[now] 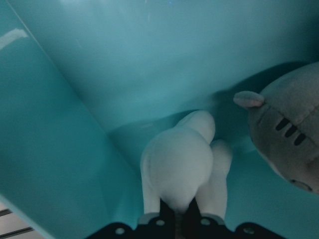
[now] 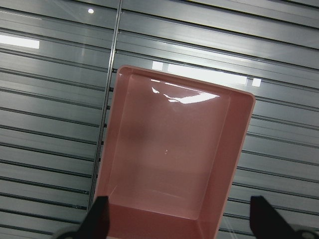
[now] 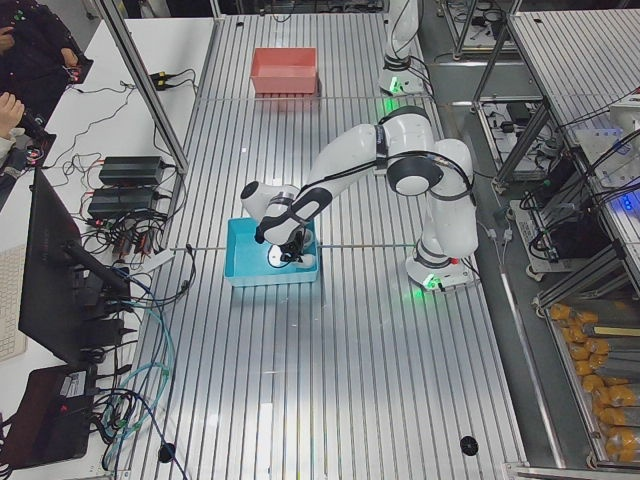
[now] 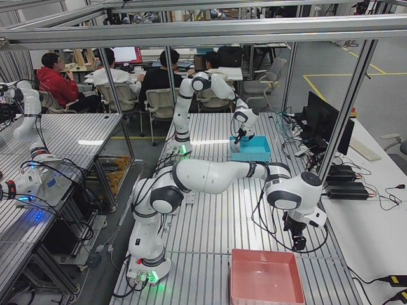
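Observation:
A blue bin [image 3: 240,270] stands mid-table in the camera left view, with my left gripper [image 3: 290,250] down inside it. In the left wrist view the left gripper is closed on a white plush toy [image 1: 177,159] low in the bin, and a grey striped plush toy [image 1: 286,129] lies to its right. My right gripper [image 4: 296,235] hangs above the table beside the empty pink bin [image 4: 267,273]; its fingers are wide apart in the right wrist view, with nothing between them.
The slatted aluminium table [image 3: 370,360] is clear between and around the bins. A monitor [image 4: 327,130], power supplies and cables crowd one long side, and an upright frame post stands there too.

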